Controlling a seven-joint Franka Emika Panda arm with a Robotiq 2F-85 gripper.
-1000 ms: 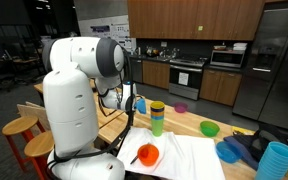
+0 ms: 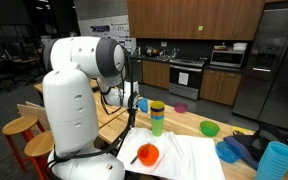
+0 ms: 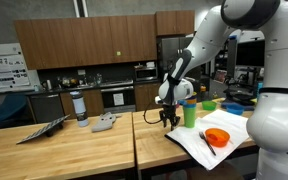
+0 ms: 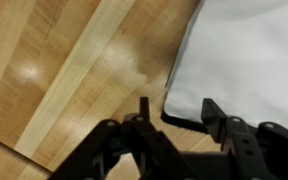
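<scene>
A white cloth (image 2: pixel 189 155) is spread over the table, with one corner pointing toward my gripper. In the wrist view the cloth (image 4: pixel 244 60) covers the right side, and a dark edge shows at its corner. My gripper points down over that corner, its two fingertips apart on either side of it. Whether they touch the cloth cannot be told. In exterior view 2 my gripper (image 3: pixel 170 121) is low, by the near left end of the cloth (image 3: pixel 196 147).
An orange bowl (image 2: pixel 148 154) rests on the cloth, near a green and yellow cup stack (image 2: pixel 157 118). A green bowl (image 2: pixel 209 128), a purple bowl (image 2: pixel 180 107) and a blue cup (image 2: pixel 275 160) stand farther off. Bare wood (image 3: pixel 74 148) lies on the left in exterior view 2.
The wrist end of my arm looks slightly turned since one second ago. The cloth, bowls and cups stay in place.
</scene>
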